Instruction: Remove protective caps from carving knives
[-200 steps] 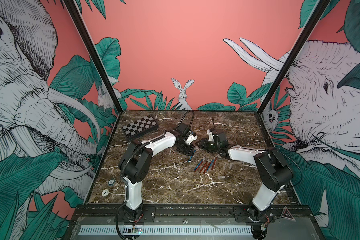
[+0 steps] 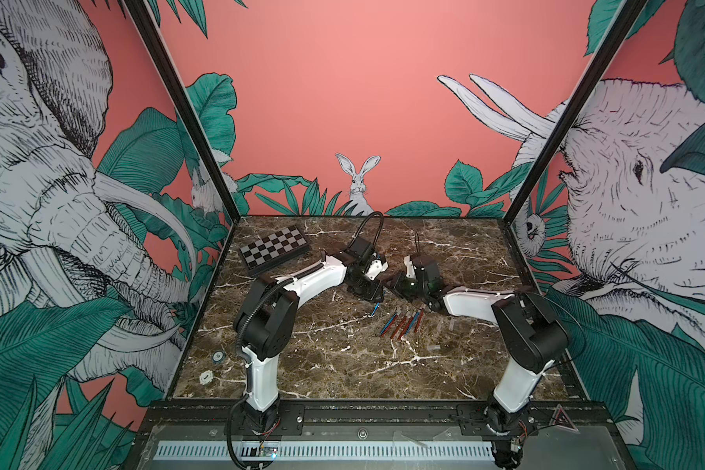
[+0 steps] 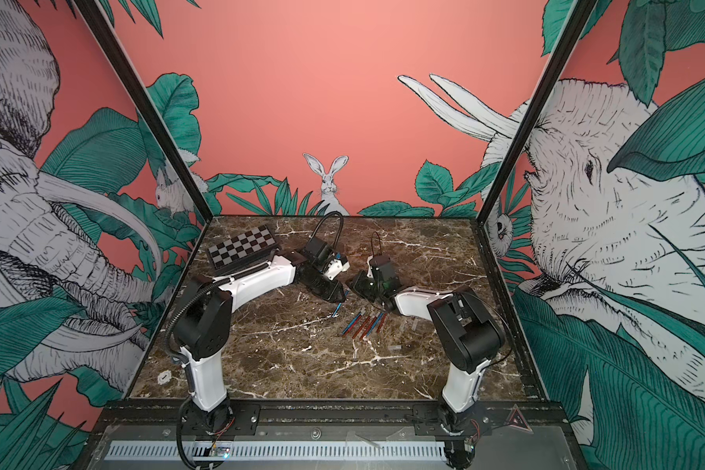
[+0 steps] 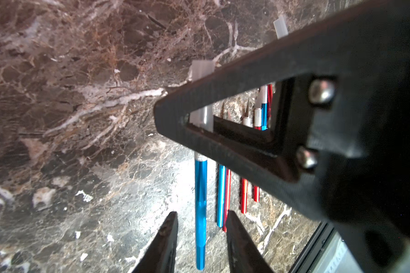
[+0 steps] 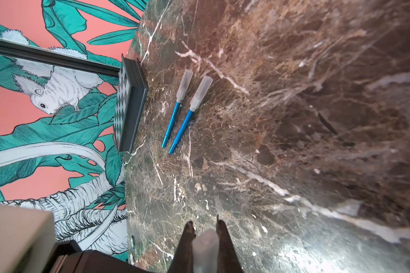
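In the left wrist view, a blue knife has a translucent cap on its tip end, behind the fingers of my right gripper, which is shut on that cap in the right wrist view. My left gripper is open, its fingers either side of the blue handle, lower in the picture. A row of red and blue knives lies beyond, some with bare blades showing. Two capped blue knives lie farther off in the right wrist view.
A checkered case stands at the back left. Loose caps lie right of the knife row, and small round objects at the front left. The back right and front middle of the marble table are mostly clear.
Both gripper housings have shifted slightly at the table's middle, the right one a little leftward. The knives in the row have not visibly moved.
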